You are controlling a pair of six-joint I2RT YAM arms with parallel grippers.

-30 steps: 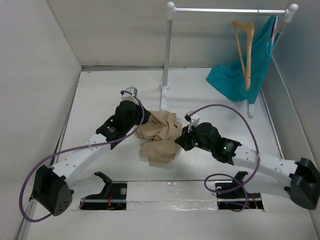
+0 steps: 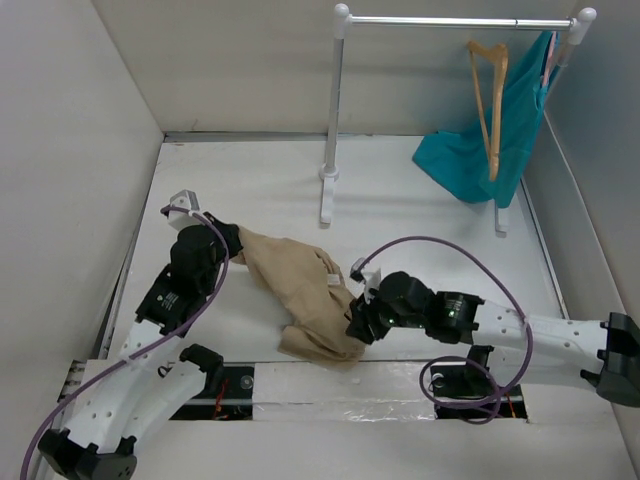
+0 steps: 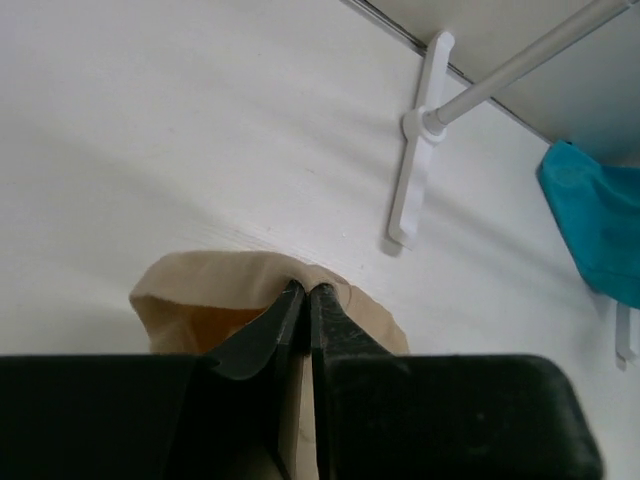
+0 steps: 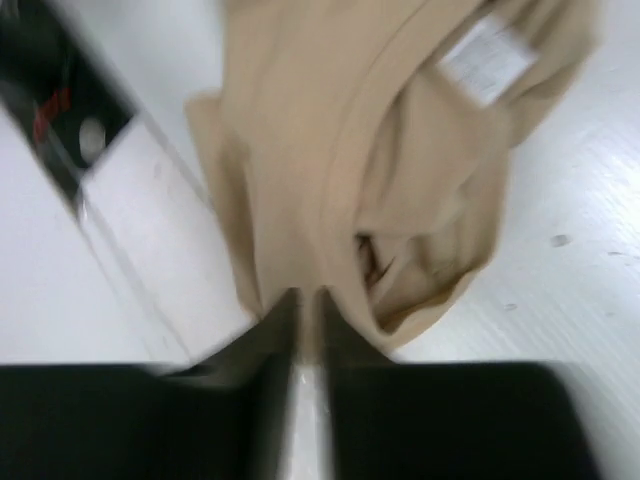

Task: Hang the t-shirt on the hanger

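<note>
The tan t shirt is stretched across the white floor, its near end by the front edge, with a white label showing in the right wrist view. My left gripper is shut on its far-left end, lifting a fold. My right gripper is over the shirt's near right end; the right wrist view is blurred, and I cannot tell how far its fingers are apart. A wooden hanger hangs from the rack.
The white rack stands at the back, with a teal cloth on its right side, draping to the floor. The floor at centre right is clear.
My left gripper moved left, stretching the shirt out diagonally. The right gripper went down toward the front edge, with its arm shifting.
</note>
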